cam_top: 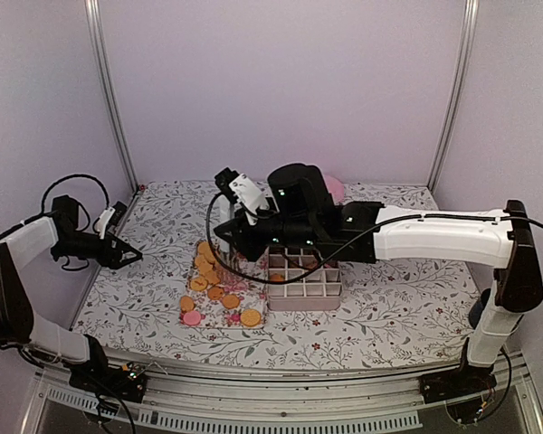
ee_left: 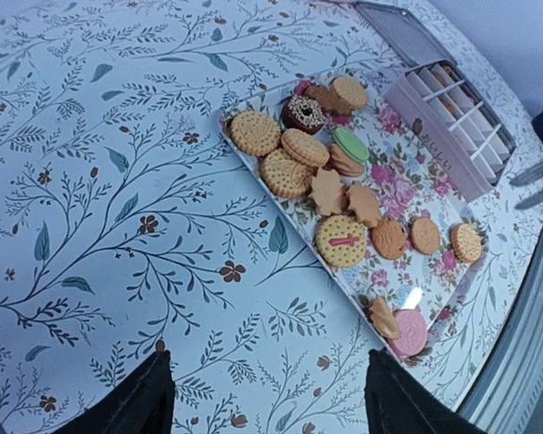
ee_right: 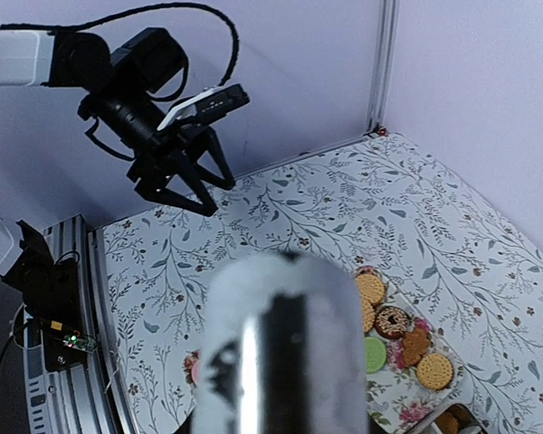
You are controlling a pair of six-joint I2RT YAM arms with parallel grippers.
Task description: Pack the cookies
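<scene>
A flowered tray (ee_left: 403,117) holds several cookies, among them a chocolate ring (ee_left: 302,112), a green one (ee_left: 351,146) and a pink one (ee_left: 408,333). Right of it sits the pink compartment box (cam_top: 303,303), with some cookies inside. My left gripper stands open and empty at the table's left, away from the tray. My right gripper is raised over the back of the tray in the top view, partly hiding it; its wrist view is blocked at the bottom by a blurred pale shape, and its fingertips are hidden.
A grey lid (ee_left: 394,32) and a pink object (cam_top: 335,188) are at the back, behind the box. The table's left and right parts are mostly clear. A dark cup (cam_top: 477,312) stands at the right edge, mostly behind the arm.
</scene>
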